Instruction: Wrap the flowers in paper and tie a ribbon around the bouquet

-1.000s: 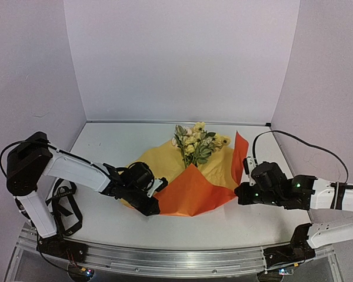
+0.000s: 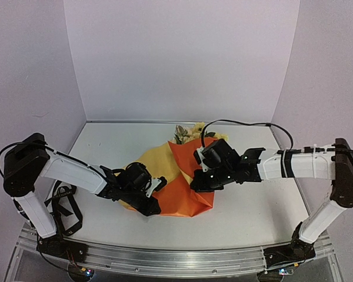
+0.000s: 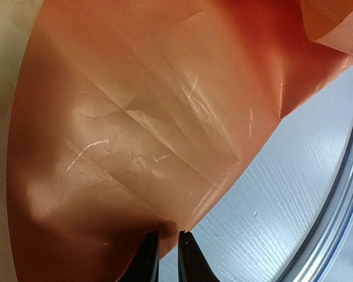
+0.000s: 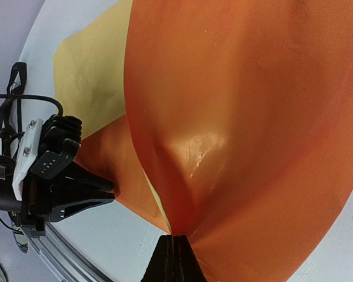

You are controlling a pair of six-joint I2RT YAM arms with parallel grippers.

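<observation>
Two-sided wrapping paper, yellow (image 2: 154,157) and orange (image 2: 179,200), is spread on the table. Yellow flowers (image 2: 197,130) lie at its back; their stems are hidden under a raised orange flap (image 4: 235,106). My right gripper is shut on the edge of that flap, with the paper gathering at its fingertips, and holds it folded across the middle. At the paper's front left edge, my left gripper stands slightly open. A narrow gap shows between its fingers, the paper's edge just beyond the tips.
A black strap-like item (image 2: 67,208) lies at the table's left side, beside the left arm's base. Bare table (image 2: 259,220) shows at the front right. A metal rail (image 2: 182,255) runs along the front edge.
My right gripper has moved left with the paper's right side, folding it over the flowers and covering their stems. The left arm has barely moved.
</observation>
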